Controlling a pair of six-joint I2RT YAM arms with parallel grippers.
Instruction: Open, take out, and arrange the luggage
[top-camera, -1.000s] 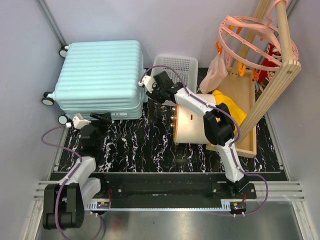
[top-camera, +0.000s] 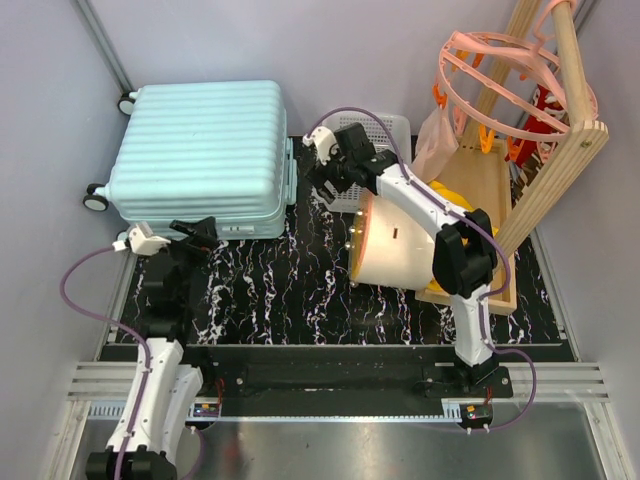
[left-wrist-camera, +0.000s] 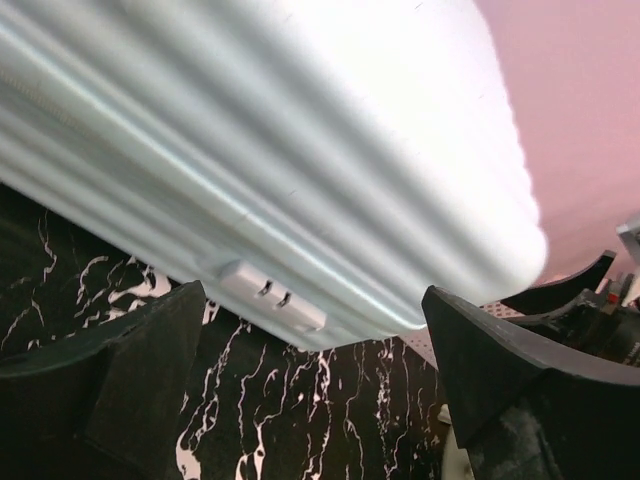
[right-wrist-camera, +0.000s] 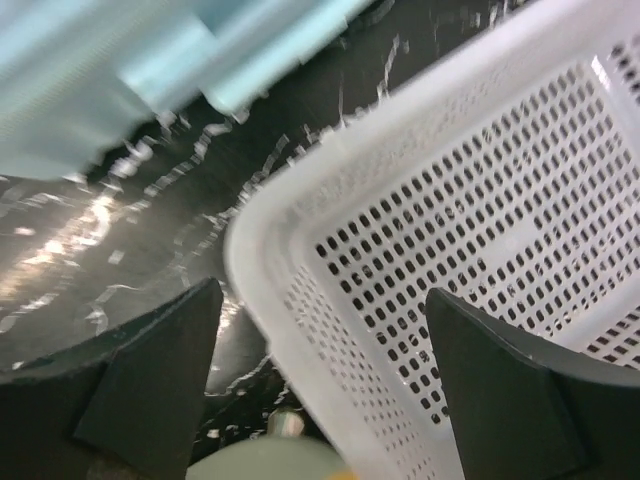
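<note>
A mint ribbed suitcase (top-camera: 195, 150) lies closed at the back left, its front latch (left-wrist-camera: 270, 290) visible in the left wrist view. My left gripper (top-camera: 200, 238) stands open just before the suitcase's front side, fingers apart below the latch strip in the left wrist view. My right gripper (top-camera: 325, 180) is over the left side of a white perforated basket (right-wrist-camera: 480, 230), right of the suitcase, its fingers parted with nothing seen between them except the basket's rim below.
A cream cylinder (top-camera: 390, 250) lies below the basket. At the right stand a wooden rack (top-camera: 555, 190) with a pink hanging ring and a yellow cloth. The dark marble middle floor (top-camera: 290, 290) is clear.
My right arm has moved to the right, away from the suitcase toward the basket. My left arm has drawn slightly left and toward the front, its gripper still near the suitcase's front.
</note>
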